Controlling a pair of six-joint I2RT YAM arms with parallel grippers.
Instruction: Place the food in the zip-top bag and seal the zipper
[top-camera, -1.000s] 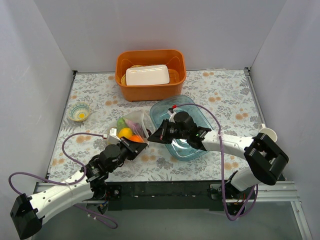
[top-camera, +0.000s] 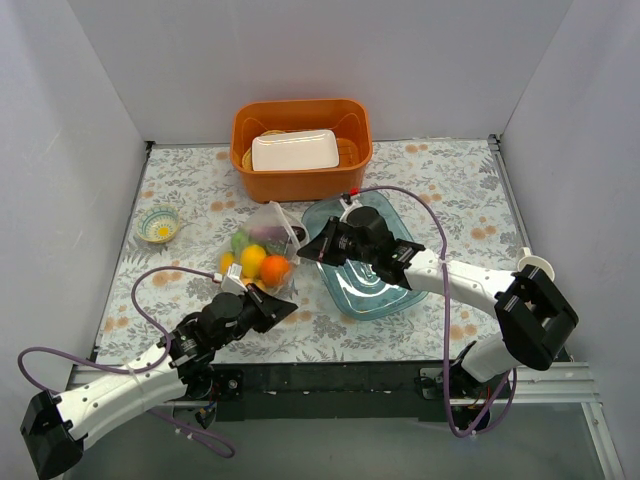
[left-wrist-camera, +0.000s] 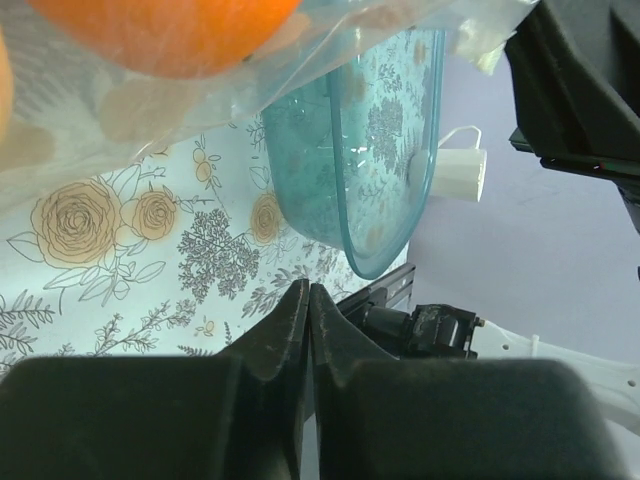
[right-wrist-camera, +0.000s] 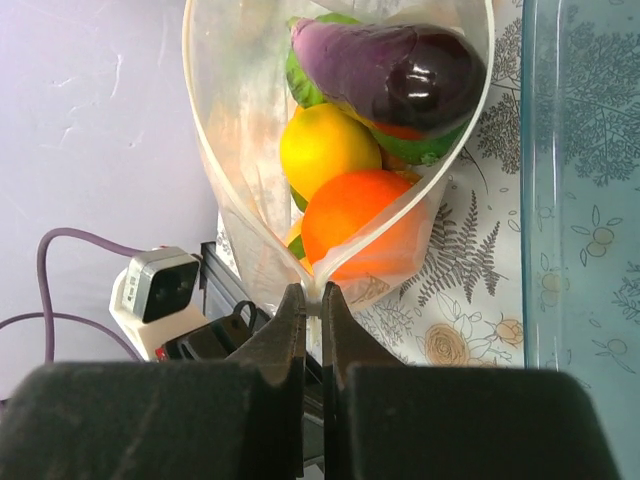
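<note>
The clear zip top bag (right-wrist-camera: 228, 190) has its mouth open and holds a purple eggplant (right-wrist-camera: 385, 72), a yellow fruit (right-wrist-camera: 326, 148), an orange (right-wrist-camera: 355, 218) and some green food (top-camera: 240, 241). Where the two sides of the mouth meet at a corner, my right gripper is shut on the bag's rim. My left gripper (top-camera: 296, 306) is shut just in front of the bag, apart from it. Nothing shows between its fingertips in the left wrist view, where the bag's side hangs above them.
Right of the bag, partly under my right arm, lies an empty teal glass dish (top-camera: 375, 300). An orange bin (top-camera: 300, 186) with a white rectangular tray in it stands behind. A patterned bowl (top-camera: 158, 227) is at far left, a white mug (top-camera: 537, 263) at far right.
My right gripper has shifted slightly back and right, drawing the bag's corner along.
</note>
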